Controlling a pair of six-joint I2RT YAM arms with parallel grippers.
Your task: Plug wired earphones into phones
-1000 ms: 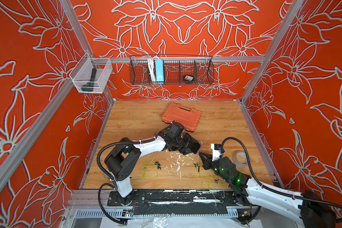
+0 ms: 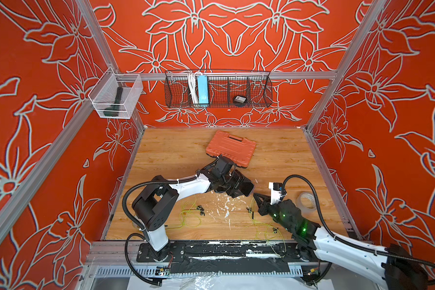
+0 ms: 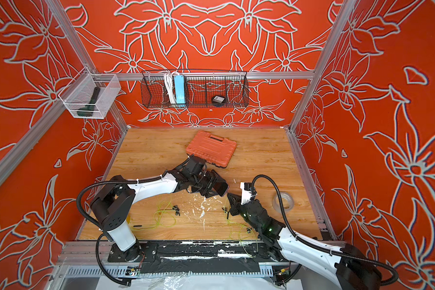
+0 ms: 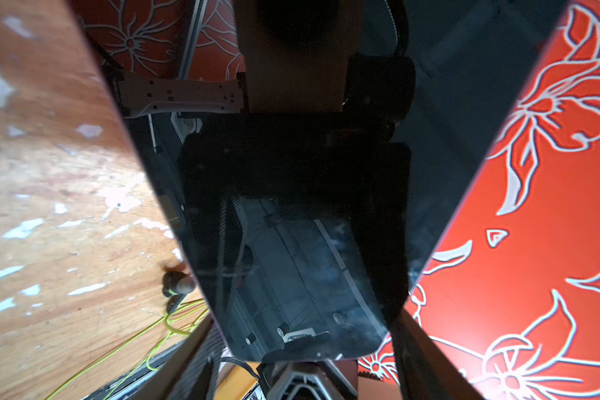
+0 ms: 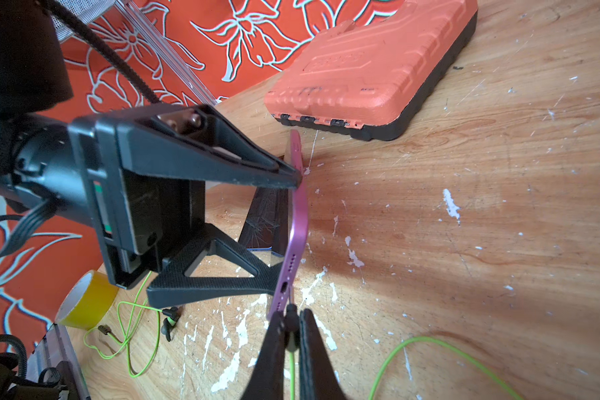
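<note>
A pink-edged phone (image 5: 296, 220) with a dark screen (image 4: 300, 253) is held tilted at mid-table, my left gripper shut on it; it shows as the dark slab (image 2: 244, 187) in the top left view. My right gripper is shut on an earphone plug (image 5: 291, 320) with a green cable below. In the right wrist view the plug sits just below the phone's bottom edge and port; whether it touches cannot be told. Other green earphone wires (image 2: 188, 217) lie on the table.
An orange case (image 2: 229, 145) lies behind the phone. A tape roll (image 2: 312, 203) is at the right, a yellow one (image 5: 94, 296) at the left. Wire baskets hang on the walls. The rear corners of the table are clear.
The phone in my left gripper has shifted very slightly in the top left view; otherwise little has visibly changed.
</note>
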